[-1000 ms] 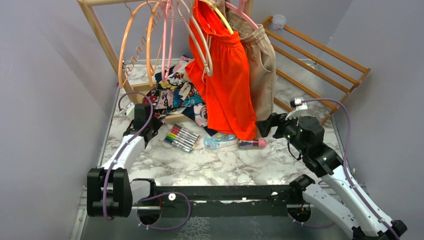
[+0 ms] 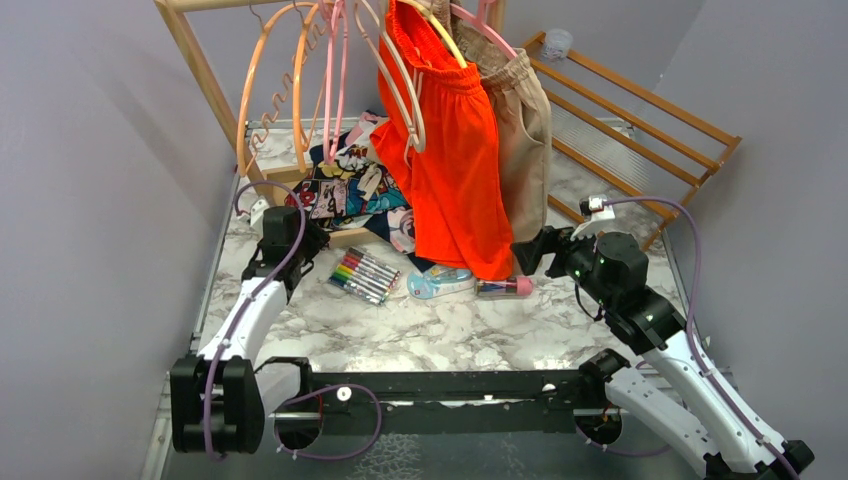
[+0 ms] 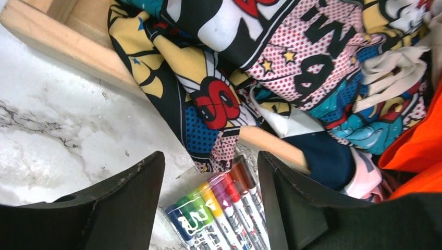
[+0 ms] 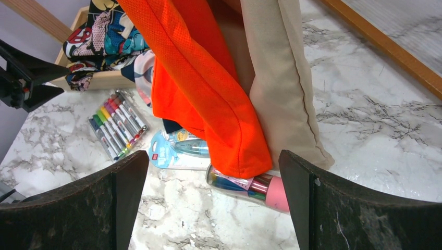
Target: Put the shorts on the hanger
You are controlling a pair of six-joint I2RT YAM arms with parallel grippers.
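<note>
Orange shorts and beige shorts hang from hangers on the rack, side by side. Below, a patterned cartoon-print garment lies heaped over the rack's wooden base, one corner of it draping over the front bar in the left wrist view. My left gripper is open, its fingers apart with nothing held; that corner and the markers appear beyond the gap. My right gripper stands open and empty to the right of the hanging shorts, whose lower hems show beyond its fingers. A beige empty hanger hangs left of the orange shorts.
Empty orange hangers and pink hangers hang at the rack's left. Markers, a blue packet and a pink-capped tube lie in front. A slatted wooden rack stands at right. The front marble surface is clear apart from the markers, packet and tube.
My left arm has shifted slightly to the left over the last second. The right arm, the hanging shorts and the heaped garment look unmoved.
</note>
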